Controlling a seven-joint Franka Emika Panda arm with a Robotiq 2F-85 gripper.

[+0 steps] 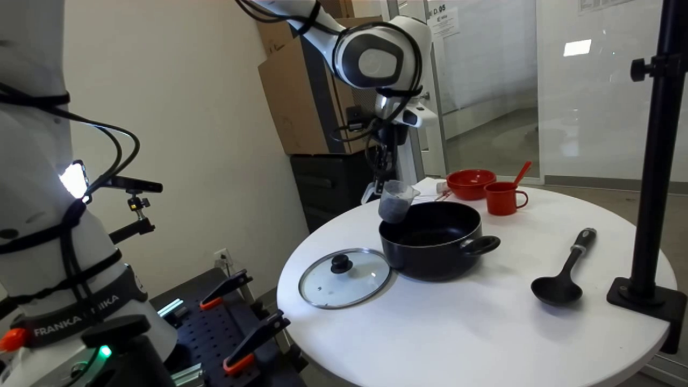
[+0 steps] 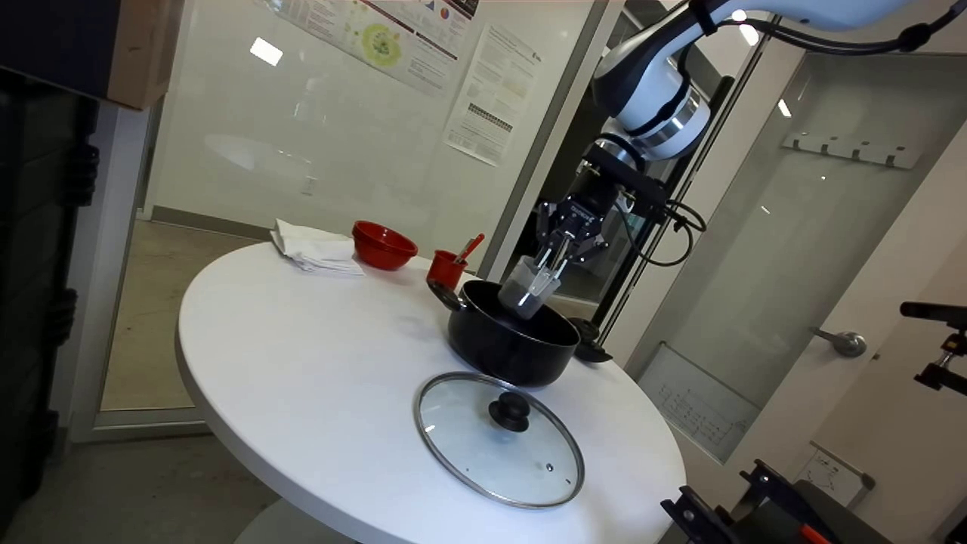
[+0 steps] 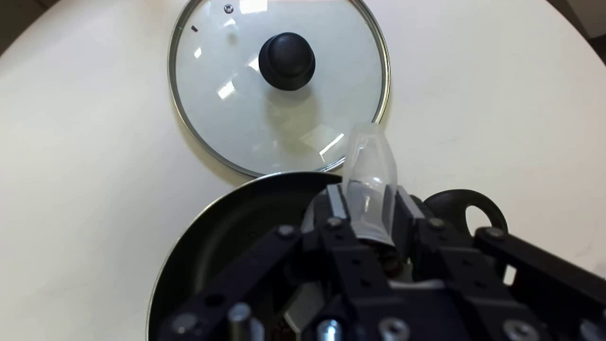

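Note:
A translucent plastic cup point(image 1: 394, 202), tilted, is held by my gripper, which is shut on it. In the second exterior view the cup point(image 2: 528, 289) hangs over the mouth of the black pot point(image 2: 508, 346), its lower part at about rim height. Something greyish shows through its wall, though what it is cannot be made out. From above, the pot point(image 3: 199, 250) is partly covered by the gripper's fingers point(image 3: 335, 204). The inside that shows is dark. Flat on the table beside the pot lies a glass lid point(image 1: 361, 278) with a black knob.
Behind the pot stand a red bowl point(image 1: 471, 185) and a red mug point(image 1: 501, 199) with a red utensil in it. A black ladle point(image 1: 559, 288) lies to the right, near a black post point(image 1: 646, 193). White cloth point(image 2: 317, 246) sits by the bowl. The table's front is clear.

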